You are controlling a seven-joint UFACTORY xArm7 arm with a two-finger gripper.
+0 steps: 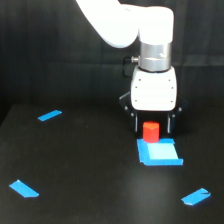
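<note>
A small red object (151, 131) stands upright at the back left part of a white square patch (162, 152) edged in blue. Directly above and around it is my gripper (152, 124), pointing down from the white arm. Its dark fingers are spread to either side of the red object, with a gap showing on both sides. The fingers are hard to make out against the black background, so how far their tips reach in depth does not show.
Strips of blue tape lie on the black table: one at the back left (50, 115), one at the front left (24, 188) and one at the front right (196, 197). The table's left and middle are otherwise clear.
</note>
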